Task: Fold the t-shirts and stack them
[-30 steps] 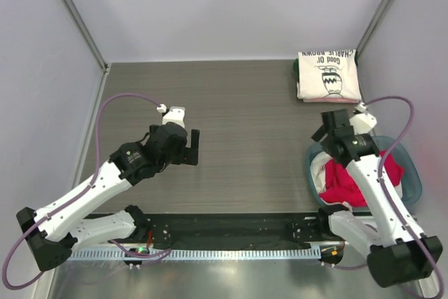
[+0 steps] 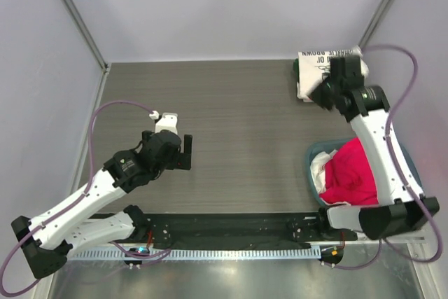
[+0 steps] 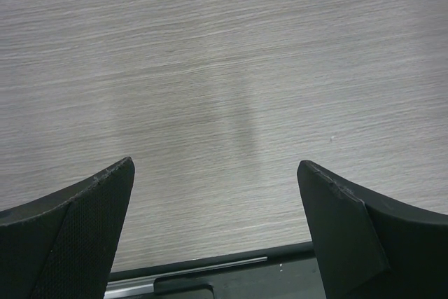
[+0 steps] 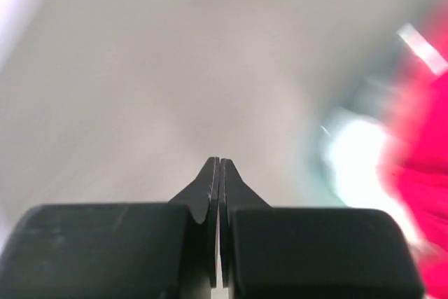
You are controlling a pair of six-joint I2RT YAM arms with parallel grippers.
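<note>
A folded white shirt with black print (image 2: 311,73) lies at the table's back right, on something dark green that peeks out at its left edge. Red cloth (image 2: 350,176) and some white cloth (image 2: 319,171) fill a grey-blue basket (image 2: 308,166) at the right. My right gripper is shut with nothing visible between its fingers; in the top view it is blurred, above the table near the folded shirt, and its arm hides part of shirt and basket. Over bare table at the left, my left gripper stands open and empty.
The brown table (image 2: 238,131) is bare across its middle and left. Light walls (image 2: 231,12) close it in at the back and sides. A dark rail (image 2: 224,225) runs along its front edge.
The right arm has moved from the basket toward the back, near the folded shirt; the red cloth is still in the basket. My left arm shifted slightly left early on.
</note>
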